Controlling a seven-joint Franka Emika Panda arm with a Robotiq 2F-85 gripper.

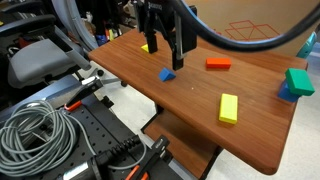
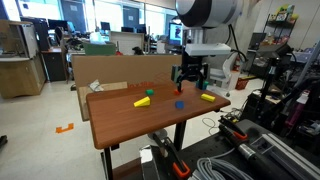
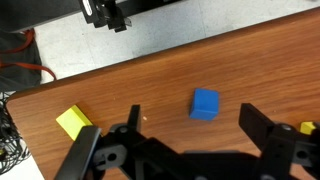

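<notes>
My gripper (image 1: 124,72) hangs over the wooden table with its fingers wide apart and nothing between them. A blue block (image 1: 167,74), triangular from this side, lies on the table close to the right finger in exterior view 1. In the wrist view the blue block (image 3: 204,104) appears between the two fingers and slightly ahead of them. The gripper (image 2: 187,77) stays above the table in exterior view 2, where the small blue block (image 2: 179,105) shows below the gripper.
A red block (image 1: 217,63) and a yellow block (image 1: 228,108) lie to the right. A green block (image 1: 298,80) rests on something blue (image 1: 287,94) at the far right. Another yellow block (image 1: 147,47) is partly hidden behind the gripper. Cables (image 1: 38,140) lie beside the table.
</notes>
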